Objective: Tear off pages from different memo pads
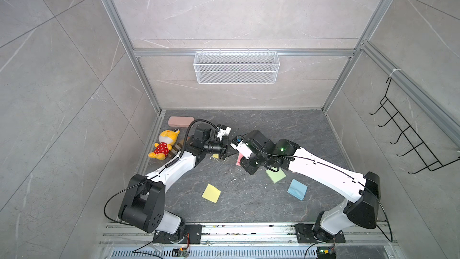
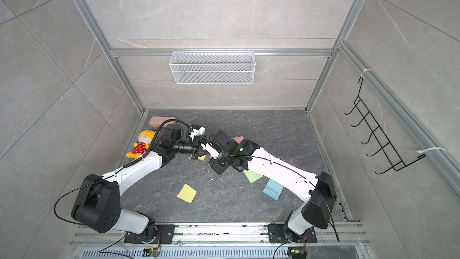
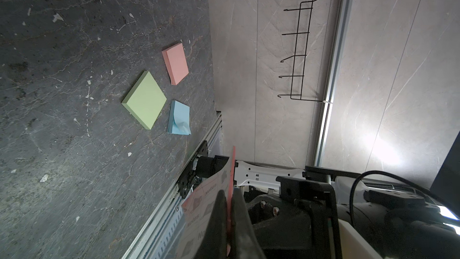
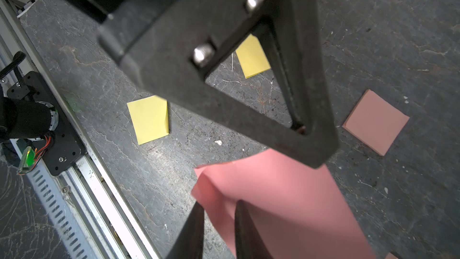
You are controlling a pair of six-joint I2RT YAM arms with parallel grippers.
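Observation:
My two grippers meet above the middle of the floor. My left gripper is shut on a pink page. In the right wrist view this page hangs large beside the fingertips of my right gripper; whether these grip it I cannot tell. A green pad, a blue pad and a pink pad lie to the right; yellow squares and another pink pad also lie on the floor.
A plush toy and a pink case are at the back left. A wire basket hangs on the back wall, a black hook rack on the right. The front floor has free room.

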